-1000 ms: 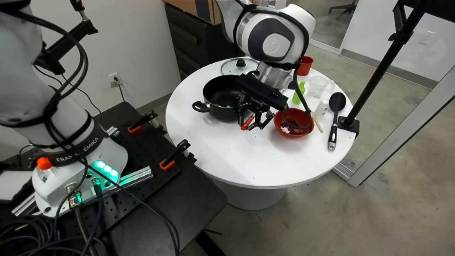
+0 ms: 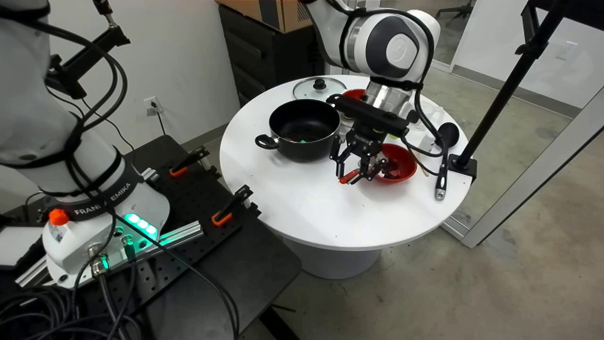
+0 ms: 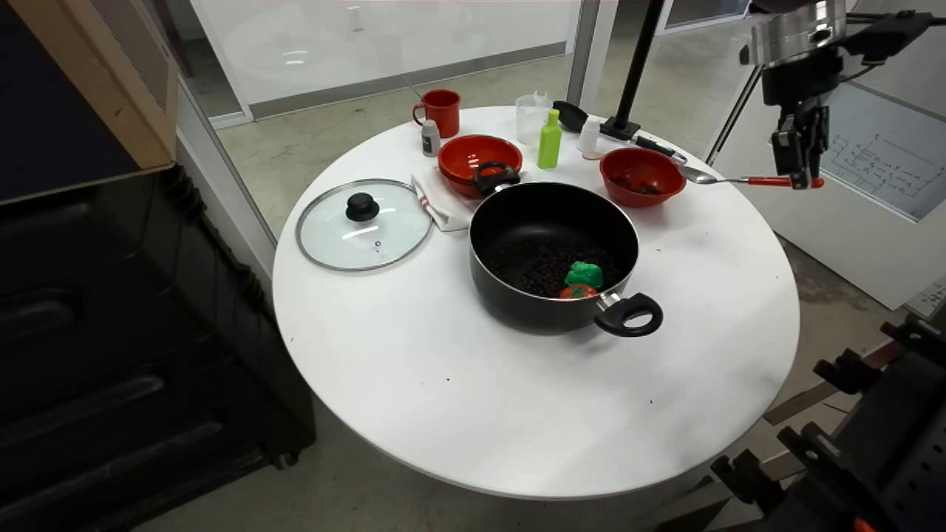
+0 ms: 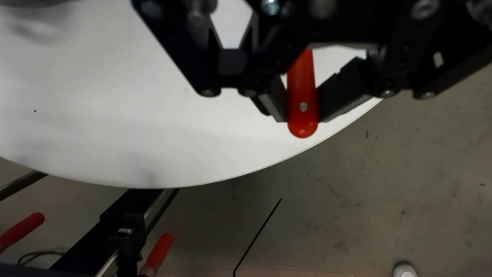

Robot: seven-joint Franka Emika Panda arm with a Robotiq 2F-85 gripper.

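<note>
My gripper is shut on the red handle of a spoon (image 4: pixel 302 87), its two pads pressing the handle from either side in the wrist view. In exterior view 2 the spoon's metal end (image 3: pixel 698 174) points left, toward the red bowl (image 3: pixel 643 177) with dark bits inside, and appears close to its rim; whether they touch, I cannot tell. The black pot (image 3: pixel 554 244) stands on the table left of that bowl, holding dark beans, a green piece (image 3: pixel 584 275) and a tomato-like piece (image 3: pixel 578 291). From exterior view 1, my gripper (image 2: pixel 355 175) hangs just left of the red bowl (image 2: pixel 403 164).
A glass lid (image 3: pixel 363 235), stacked red bowls (image 3: pixel 480 158), a green bottle (image 3: pixel 550 142) and a red mug (image 3: pixel 440 114) stand around the back and left. A black ladle (image 2: pixel 448 136) lies at the table's edge. The white table's (image 3: pixel 497 417) front is bare.
The arm has moved from beside the pot rightward toward the red bowl, carrying the red-handled spoon. The pot and bowl have stayed where they were.
</note>
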